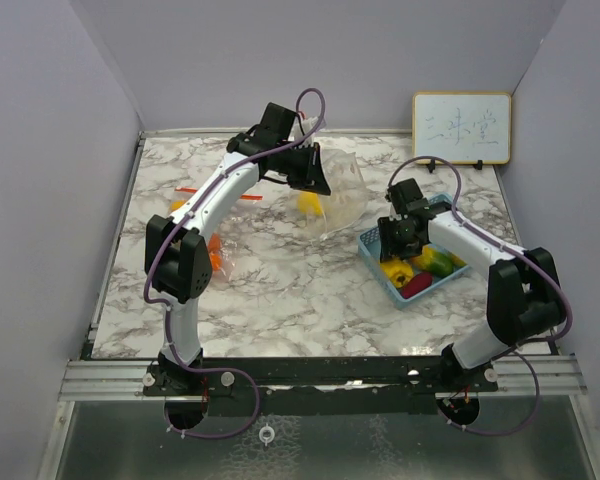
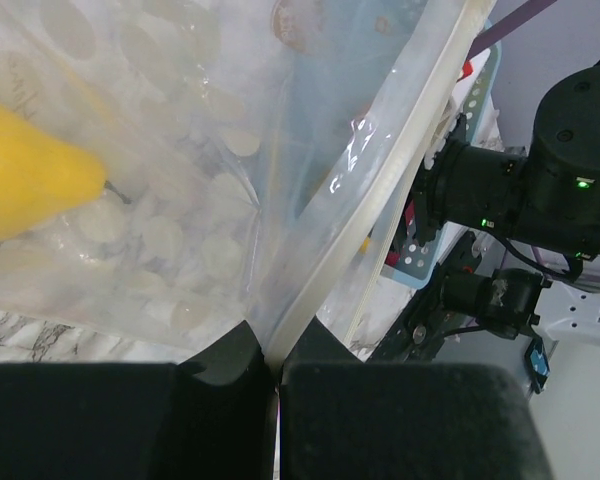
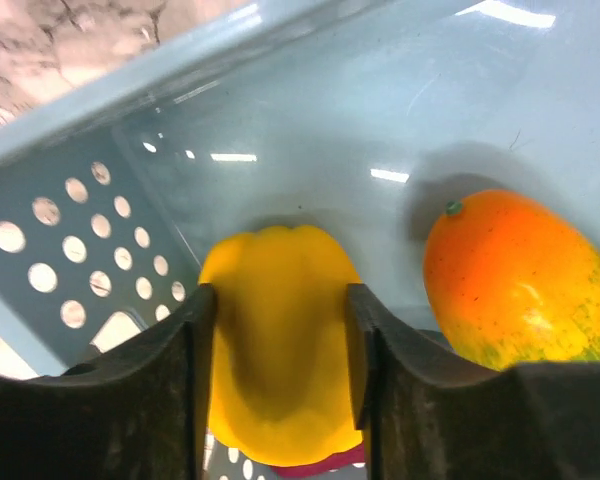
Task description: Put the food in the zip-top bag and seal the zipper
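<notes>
My left gripper is shut on the rim of the clear zip top bag point(image 2: 180, 255), whose pale edge strip runs down between its fingers. The bag's mouth stands spread apart, and a yellow pear-like food point(image 2: 30, 172) lies inside. Down in the blue basket point(image 1: 400, 301) at the right, my right gripper straddles a yellow pepper point(image 3: 285, 410). One finger is on each side, close against it; firm contact cannot be told. Beside the pepper lies an orange and green mango point(image 3: 520, 280). A dark red food point(image 1: 417, 285) sits at the basket's front.
A filled clear bag with orange food point(image 1: 216, 258) and a red zipper point(image 1: 220, 194) lies on the left of the marble table. A whiteboard point(image 1: 462, 127) stands at the back right. Open table surface point(image 1: 290, 310) shows at the front middle.
</notes>
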